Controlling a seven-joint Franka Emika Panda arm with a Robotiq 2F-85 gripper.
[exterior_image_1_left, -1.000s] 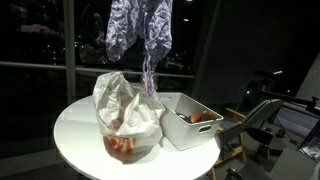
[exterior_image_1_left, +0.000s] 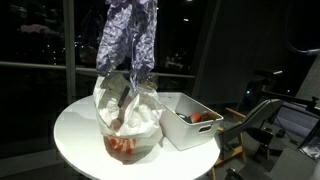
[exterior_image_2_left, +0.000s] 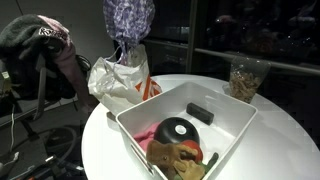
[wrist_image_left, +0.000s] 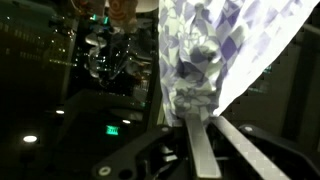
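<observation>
A purple-and-white diamond-patterned cloth (wrist_image_left: 205, 60) spreads out from my gripper, which is shut on a gathered part of it in the wrist view. In exterior view 1 the cloth (exterior_image_1_left: 128, 38) hangs down from the top edge, its lower end at the mouth of a white plastic bag (exterior_image_1_left: 128, 122) with orange-red print. From the other side, the cloth (exterior_image_2_left: 127, 18) hangs right over the same bag (exterior_image_2_left: 115, 84). Whether its lowest end is inside the bag is hard to tell. Both exterior views leave the gripper out of sight.
Beside the bag, a white bin (exterior_image_2_left: 228, 122) holds a black round object (exterior_image_2_left: 177, 131), a brown plush toy (exterior_image_2_left: 172, 158) and other items. A clear tub (exterior_image_2_left: 247, 78) stands behind it. The round white table (exterior_image_1_left: 75, 140) is bare at its left.
The cloth has come lower and shifted left in exterior view 1. The cloth, about a second ago farther right, now hangs closer over the bag's opening.
</observation>
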